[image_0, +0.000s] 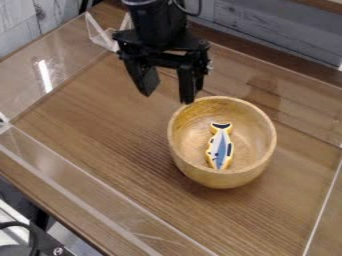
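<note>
My black gripper (166, 78) hangs over the wooden tabletop at the upper middle, open, its two fingers pointing down, with nothing visible between them. It is above and to the left of a round tan bowl (245, 164). A small blue, white and yellow fish-shaped object (219, 145) lies inside the bowl.
The wooden table (94, 140) is clear to the left and below the bowl. A pale wall or panel stands at the top left and top right. Dark items and cables sit off the table at the bottom left corner.
</note>
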